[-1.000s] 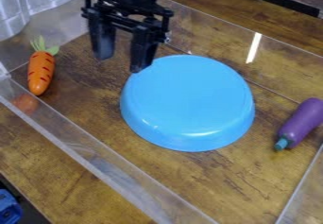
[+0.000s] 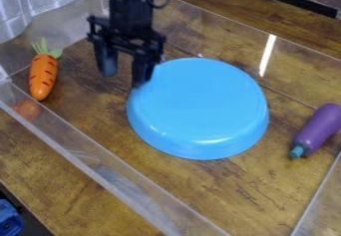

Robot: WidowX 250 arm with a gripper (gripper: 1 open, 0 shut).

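My black gripper [image 2: 126,69] is low over the wooden tray floor, just behind the left rim of a large blue disc [image 2: 197,108]. It is motion-blurred, its fingers apart. An orange carrot [image 2: 43,78] with green leaves lies at the left. A purple eggplant-like toy [image 2: 317,130] lies at the right.
Clear plastic walls [image 2: 107,175] border the tray at the left and front. The front middle floor and the back right floor are bare. A small blue object [image 2: 8,220] sits outside at the bottom left.
The gripper has moved down, and its fingers appear about as far apart as before. The disc, carrot and purple toy have not moved.
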